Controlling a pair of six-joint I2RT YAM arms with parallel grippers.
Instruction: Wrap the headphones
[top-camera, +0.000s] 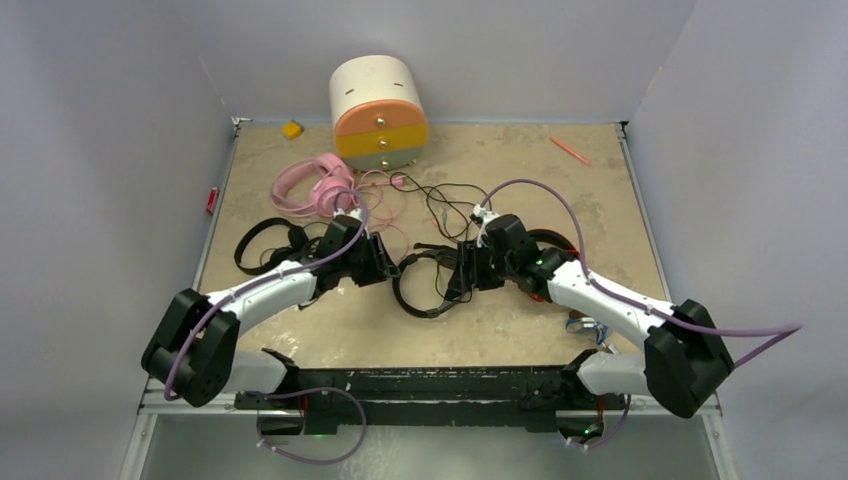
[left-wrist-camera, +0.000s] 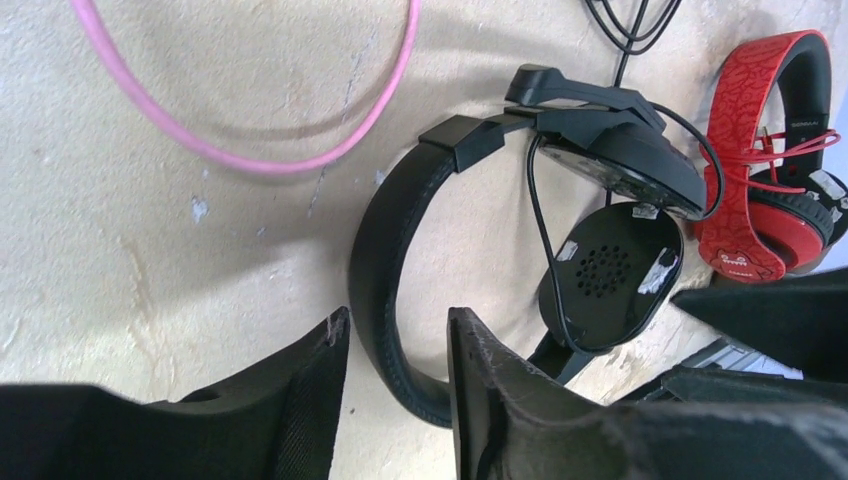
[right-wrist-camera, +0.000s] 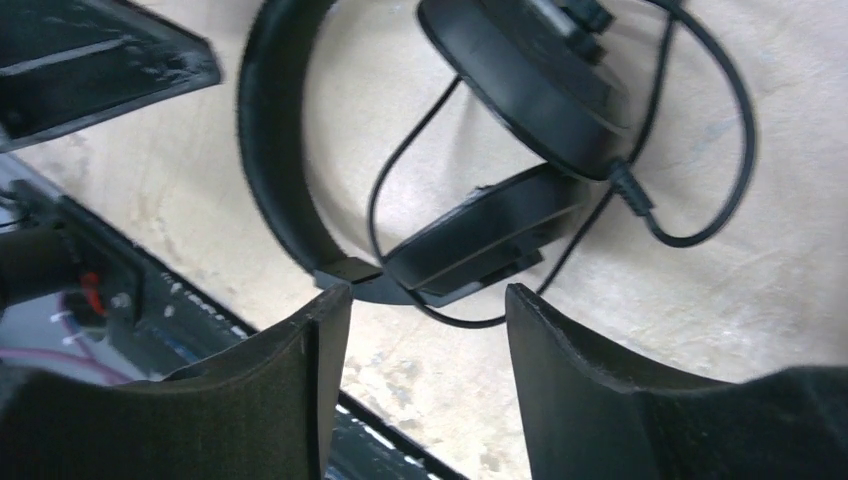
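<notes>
Black headphones (top-camera: 414, 310) lie mid-table, band (left-wrist-camera: 380, 260) curving left, a loose cable looping over the ear cups (right-wrist-camera: 520, 80). My left gripper hangs above the band's left side, part open, nothing visibly between its fingers. My right gripper is over the cups, part open, with cable and band below its fingertips; nothing is visibly held.
Red headphones (left-wrist-camera: 735, 150) lie right, pink headphones (top-camera: 297, 180) and more black headphones (top-camera: 250, 240) left. A drawer box (top-camera: 378, 100) stands at the back, tangled cables before it. Front centre and back right are mostly clear.
</notes>
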